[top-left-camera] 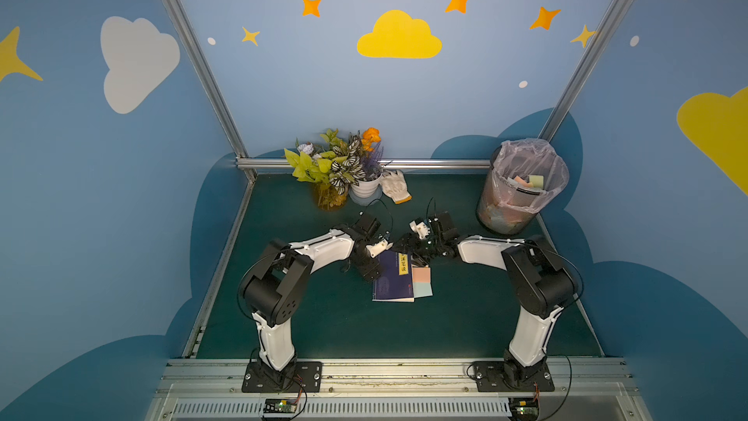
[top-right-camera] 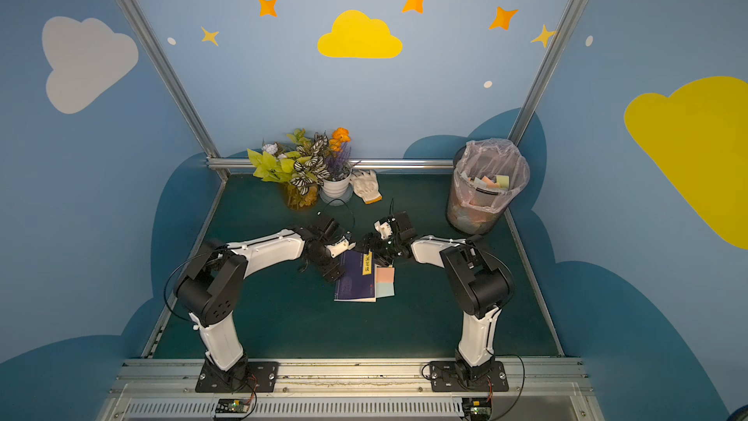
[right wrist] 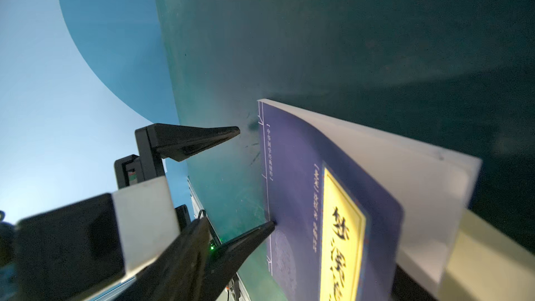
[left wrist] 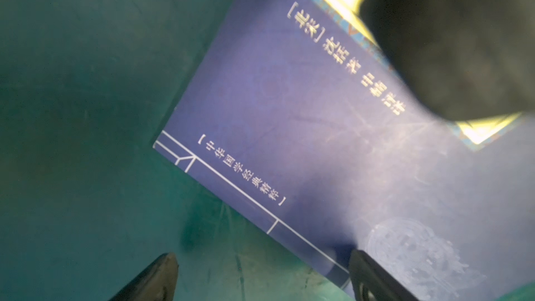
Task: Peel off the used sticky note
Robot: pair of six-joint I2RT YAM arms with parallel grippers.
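A dark blue book (top-left-camera: 392, 282) with a yellow title label (top-left-camera: 403, 263) lies mid-table. Past its right edge stick out a pink sticky note (top-left-camera: 421, 276) and a pale blue one (top-left-camera: 423, 290); in the right wrist view, yellow paper (right wrist: 496, 253) shows there too. My left gripper stands open at the spine, one finger (left wrist: 158, 277) over bare table, the other at the book's edge. At the far right corner is my right gripper (top-left-camera: 409, 246); whether it is open or shut is hidden. Near it the cover's edge curves up off a white page (right wrist: 390, 172).
Flowerpots (top-left-camera: 364, 188) and a glove (top-left-camera: 395, 186) stand at the back. A lined bin (top-left-camera: 502, 214) holding paper scraps is at the back right. The front of the table is clear.
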